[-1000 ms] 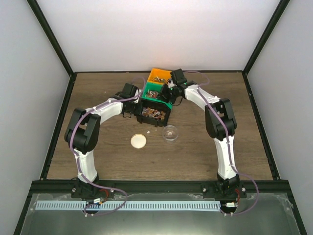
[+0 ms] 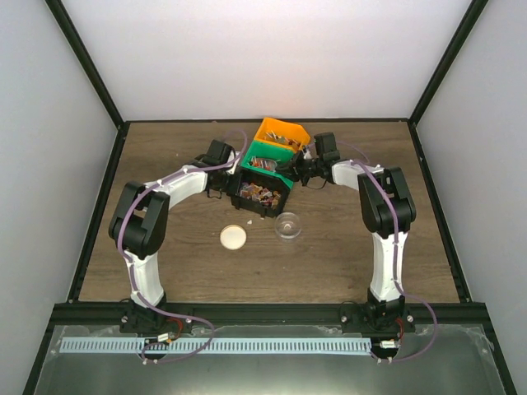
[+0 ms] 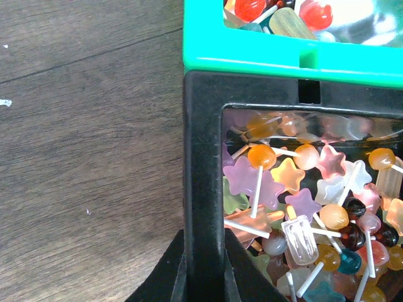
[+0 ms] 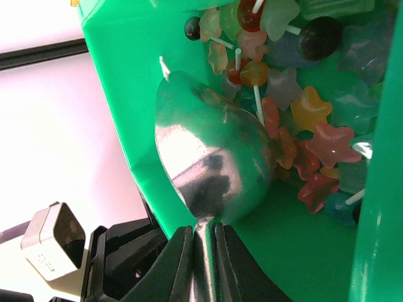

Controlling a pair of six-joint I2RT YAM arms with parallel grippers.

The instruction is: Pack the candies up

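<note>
In the left wrist view, my left gripper is shut on the left rim of a black bin [image 3: 203, 163]. That bin is full of mixed candies [image 3: 302, 195], star shapes and balls on sticks. My right gripper is shut on the handle of a shiny metal scoop [image 4: 195, 151]. The scoop's bowl is inside the green bin [image 4: 113, 94], against candies [image 4: 308, 138] there; whether it holds any is hidden. A clear round jar [image 2: 288, 225] stands on the table in front of the black bin, looking empty.
An orange bin [image 2: 295, 129] with candies adjoins the green one at the back. A round pale lid [image 2: 233, 237] lies left of the jar. The table [image 2: 263, 276] is clear in front of the jar and lid.
My right gripper has moved right and slightly toward the front. The bins have shifted a little to the right, the orange one most. The left arm, jar and lid look still.
</note>
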